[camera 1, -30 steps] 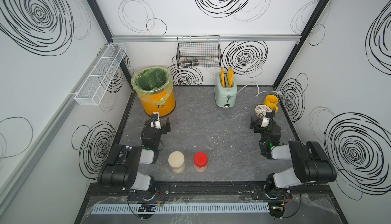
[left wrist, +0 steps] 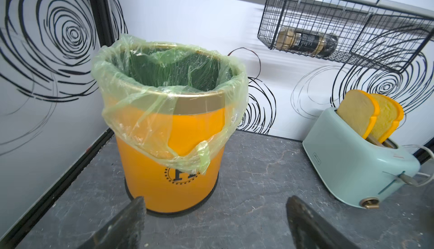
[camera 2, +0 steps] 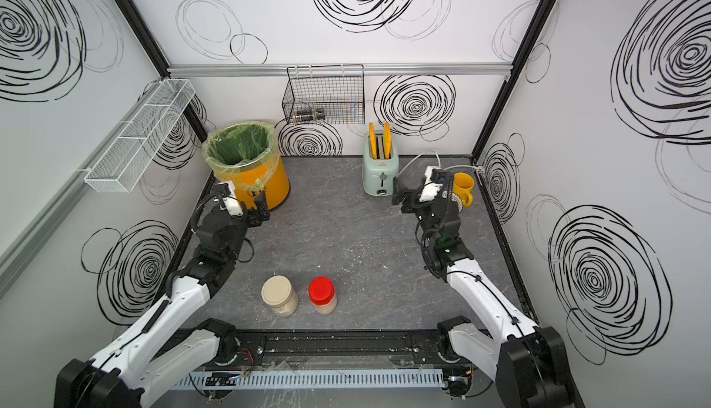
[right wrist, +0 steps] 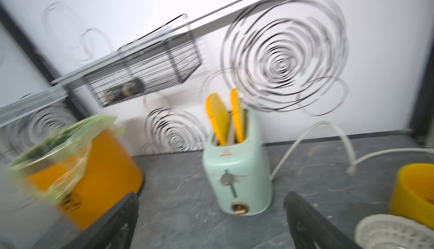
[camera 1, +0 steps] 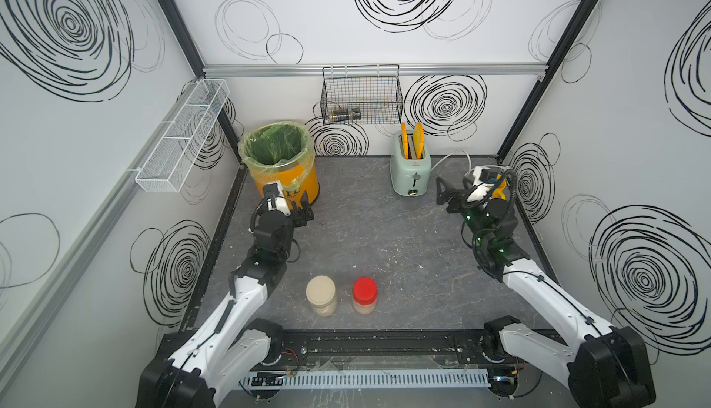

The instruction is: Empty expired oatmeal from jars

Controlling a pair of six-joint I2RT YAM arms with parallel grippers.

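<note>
Two jars stand upright at the front middle of the table: one with a cream lid [camera 1: 320,291], one with a red lid [camera 1: 364,291], both closed. The orange bin [left wrist: 169,185] with a green bag stands at back left. My left gripper [camera 1: 292,205] is open and empty in front of the bin. My right gripper [camera 1: 449,193] is open and empty, raised at the right, to the right of and in front of the toaster.
The mint toaster [camera 2: 380,174] with bread slices, a yellow mug [camera 2: 463,189] and a white woven bowl [right wrist: 388,233] are at the back right. Wire baskets [camera 2: 323,104] hang on the walls. The table's middle [camera 1: 370,230] is clear.
Both arms have extended and risen from their folded pose, the right gripper moving up toward the back, the left one slightly upward.
</note>
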